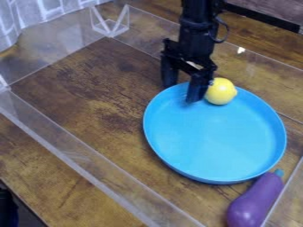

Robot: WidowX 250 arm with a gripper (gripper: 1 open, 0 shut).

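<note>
My black gripper (190,80) hangs open over the back rim of a blue plate (211,140), its fingertips low on either side, the right one close against a yellow lemon that sits at the plate's back right. Whether that finger touches the lemon is unclear. A purple eggplant-like object (253,200) lies at the lower right, beside the plate.
The wooden surface (77,97) to the left of the plate is bare. Clear plastic edging runs along the sides and back, with a clear corner piece at the top left.
</note>
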